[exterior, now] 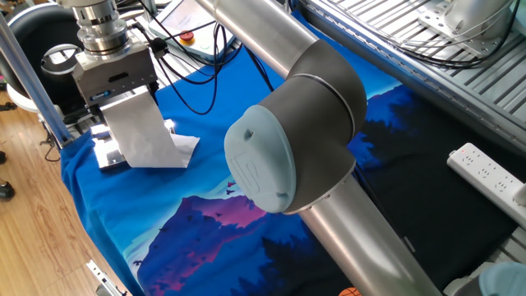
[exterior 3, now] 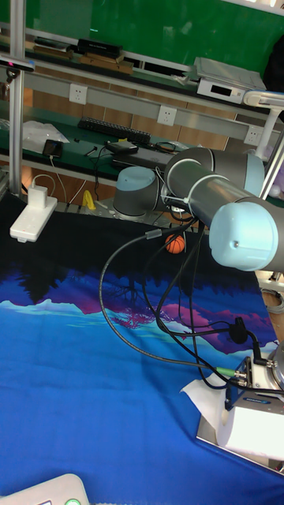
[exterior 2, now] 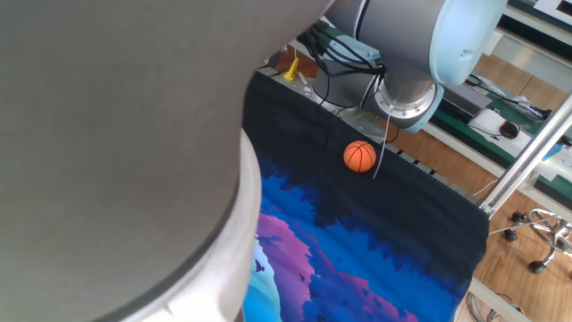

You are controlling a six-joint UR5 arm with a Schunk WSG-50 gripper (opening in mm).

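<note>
At the upper left of exterior view 1, my gripper (exterior: 119, 87) points down over a white paper roll (exterior: 141, 130). A loose end of the paper spreads onto the blue cloth to the right. Under and beside the roll shows a shiny metal holder (exterior: 108, 150). My fingers are hidden behind the paper, so their opening and any hold on the roll cannot be made out. Exterior view 3 has the gripper (exterior 3: 259, 389) at the lower right, just above the roll (exterior 3: 256, 431). My own arm hides this area in exterior view 2.
An orange ball (exterior 2: 359, 156) rests on the dark part of the cloth near the arm's base. A white power strip (exterior: 490, 174) lies on the far side. Black cables (exterior 3: 181, 316) hang in loops beside the arm. Much of the blue cloth (exterior 3: 84, 395) is clear.
</note>
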